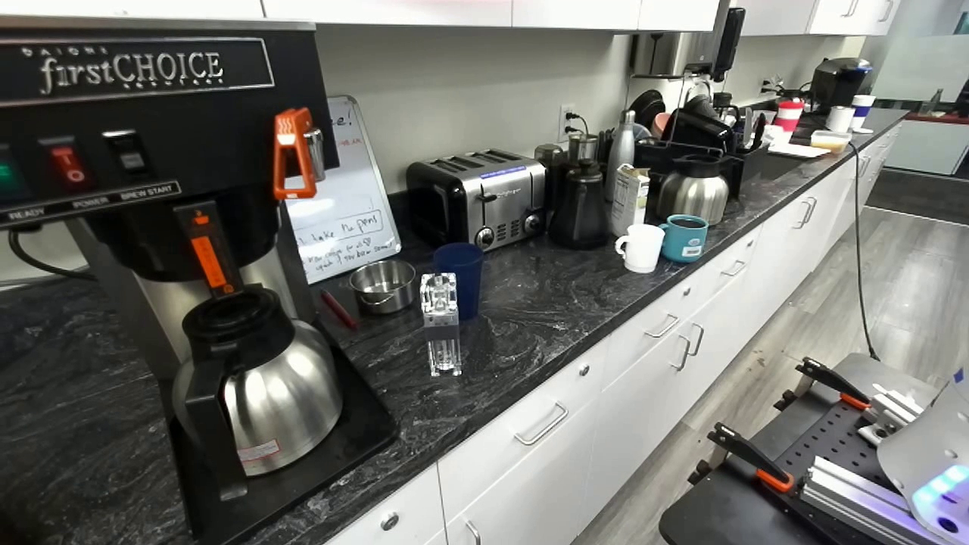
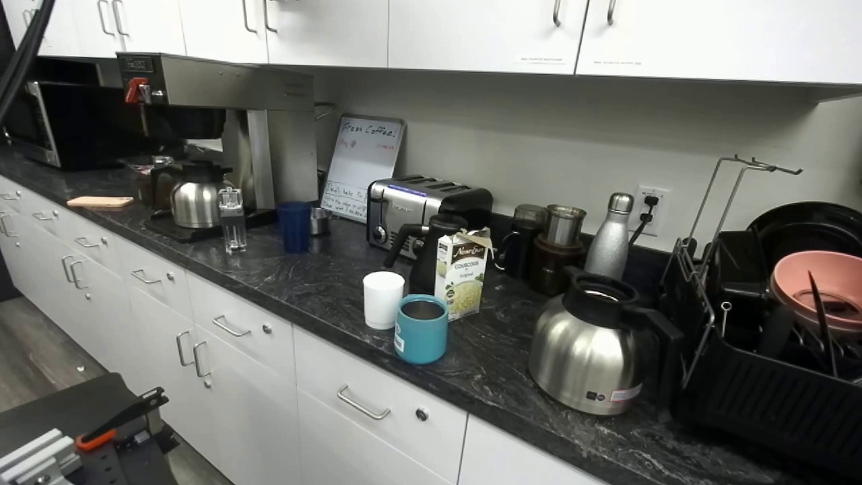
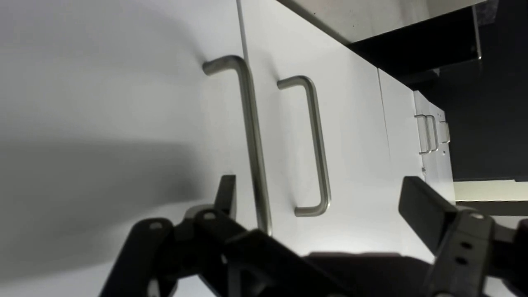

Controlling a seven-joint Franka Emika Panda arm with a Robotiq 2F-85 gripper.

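Two metal bar handles show in the wrist view, the nearer handle on one white door and the farther handle on the door beside it. In that view my gripper is open, its left finger and right finger wide apart. Both handles lie between the two fingers in the picture, farther off toward the doors, and nothing is gripped. The lower end of the nearer handle is partly hidden behind the gripper. Neither exterior view shows the gripper; only part of the arm's base appears at the lower right.
On the dark counter stand a white mug, a teal mug, a dark blue cup, a clear grinder, a toaster and steel carafes. White drawers run below. The cart carries clamps.
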